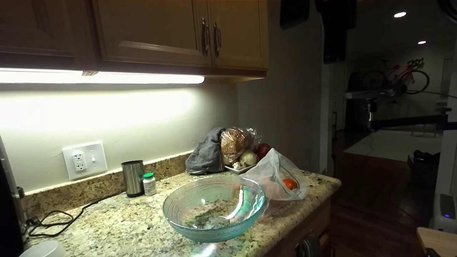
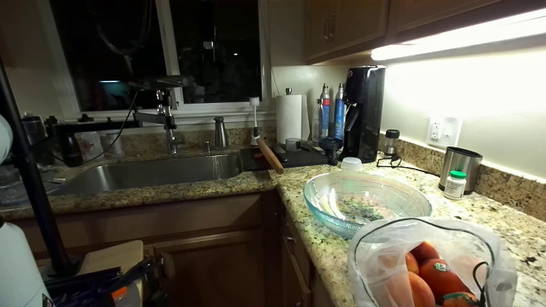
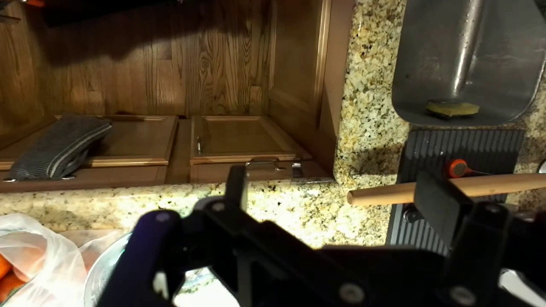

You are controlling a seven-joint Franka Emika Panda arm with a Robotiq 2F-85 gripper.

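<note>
My gripper is open in the wrist view, its two dark fingers wide apart with nothing held between them. Only dark parts of it show at the top edge of exterior view 1, high above the counter. A clear greenish glass bowl (image 1: 214,210) rests on the granite counter and looks empty. Beside it, a white mesh bag (image 2: 379,271) holds several red-orange round fruits or tomatoes (image 2: 440,279). In the wrist view, the bowl is mostly hidden by the gripper body, while a wooden rod-like handle (image 3: 379,195) lies across a dark ridged mat (image 3: 466,146).
A steel tumbler (image 1: 133,178) and a green-capped bottle (image 1: 149,185) stand near the wall. Behind the mesh bag are bagged bread (image 1: 234,143) and onions (image 1: 249,158). The sink (image 2: 153,174) holds a sponge (image 3: 452,108). Bare counter lies left of the bowl in exterior view 1.
</note>
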